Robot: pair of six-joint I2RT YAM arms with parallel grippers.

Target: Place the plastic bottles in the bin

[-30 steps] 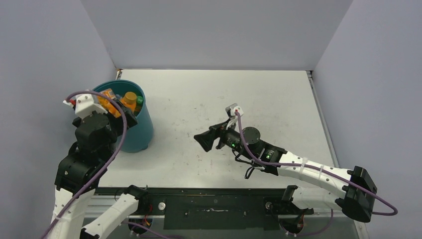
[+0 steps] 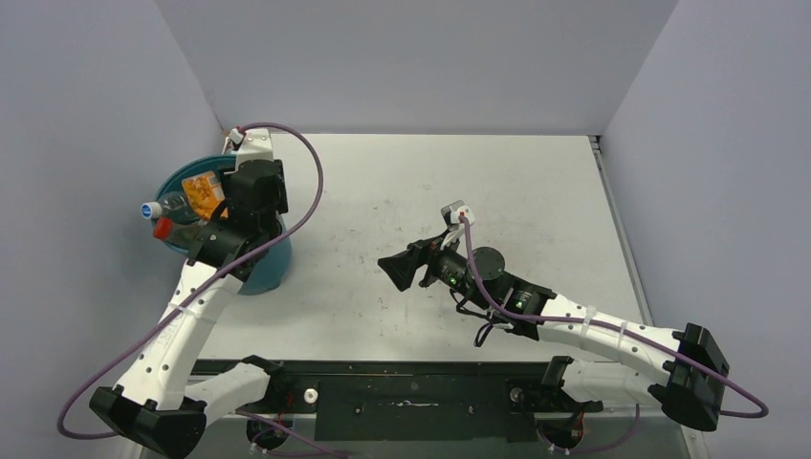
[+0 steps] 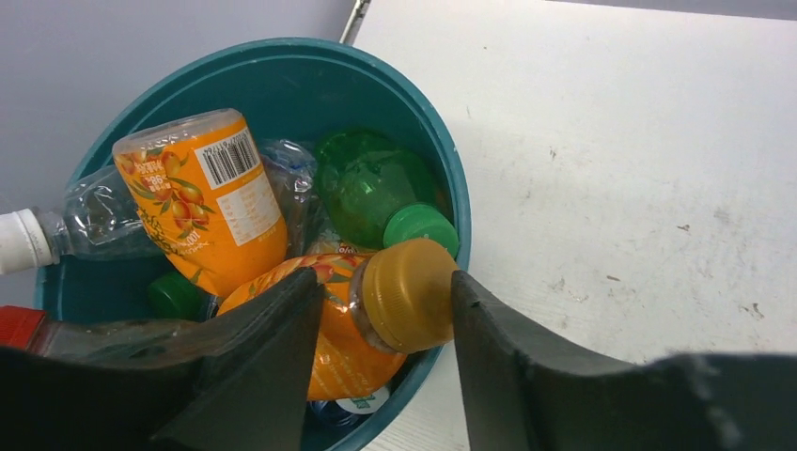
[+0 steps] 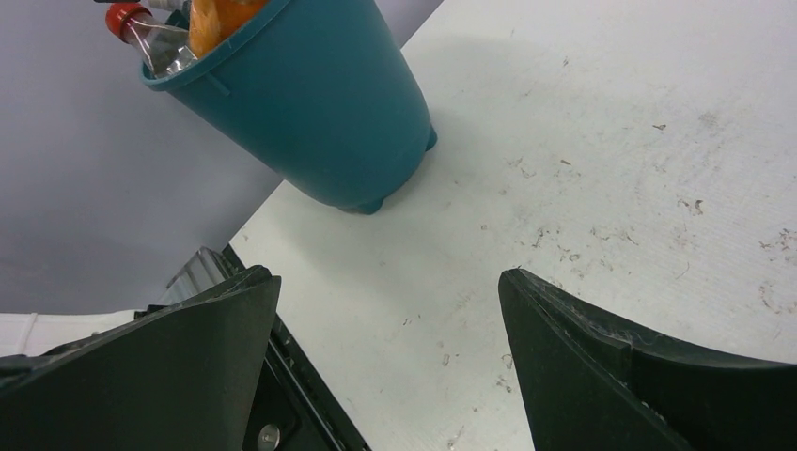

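Observation:
The teal bin (image 2: 263, 277) (image 3: 442, 132) (image 4: 320, 113) at the left is full of plastic bottles: a clear one with white cap (image 3: 94, 221), a red-capped one (image 4: 155, 42), a green one (image 3: 367, 183) and orange-labelled ones (image 3: 202, 193). My left gripper is over the bin, its fingers either side of the orange cap (image 3: 414, 291) of a bottle inside, partly open; whether it grips is unclear. My right gripper stands open and empty above the table, right of the bin.
The white table (image 2: 373, 172) is bare in the middle and at the right, with dark marks on its surface. Grey walls (image 2: 708, 143) enclose it at left, back and right.
My left arm has moved to the right and toward the back over the bin, its gripper now covering the orange-capped bottle seen earlier from the top. The right arm has shifted very slightly.

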